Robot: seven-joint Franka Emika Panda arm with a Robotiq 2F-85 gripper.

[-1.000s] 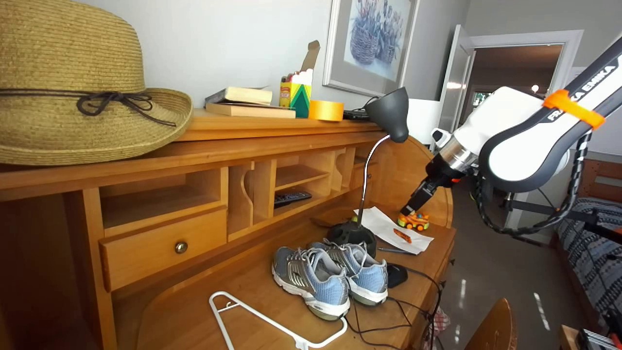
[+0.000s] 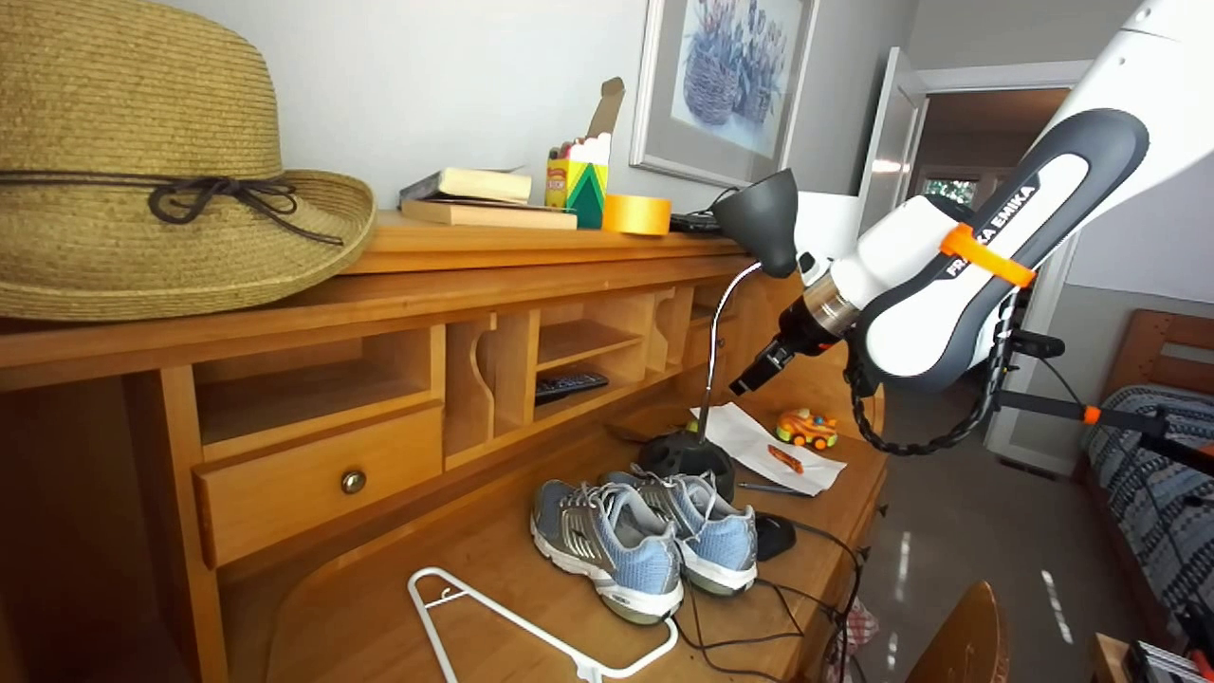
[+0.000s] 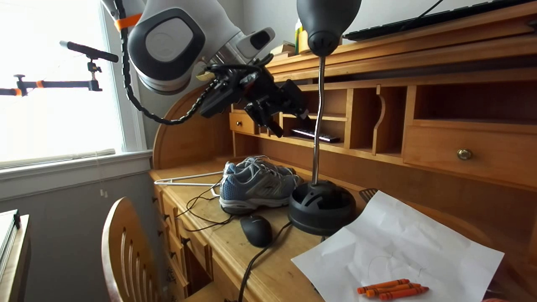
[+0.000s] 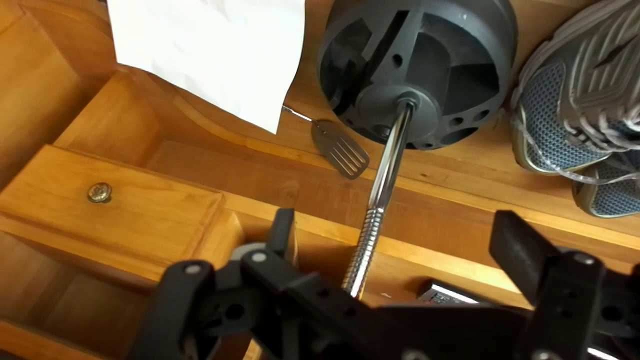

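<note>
My gripper is open in the wrist view, its two black fingers wide apart. The silver gooseneck of the desk lamp (image 4: 387,168) runs through the view of the gap between them; whether it lies truly between the fingers or beyond them I cannot tell. In exterior view 1 the gripper (image 2: 751,381) hangs above the desk, close to the lamp's neck (image 2: 716,341) and below its dark shade (image 2: 760,218). A slotted spatula (image 4: 340,149) lies behind the lamp's base (image 4: 420,66). A remote (image 2: 569,386) rests in a cubby of the hutch.
Grey-blue sneakers (image 2: 620,546) stand beside the lamp base, with a mouse (image 3: 256,230) and cables near them. White paper (image 3: 402,246) with orange crayons (image 3: 392,289) and a toy car (image 2: 807,429) lie toward the desk's end. A white hanger (image 2: 512,620) lies at the front.
The arm has moved left and a little up in exterior view 1, from over the toy car toward the lamp's neck. The objects on the desk stay where they were.
</note>
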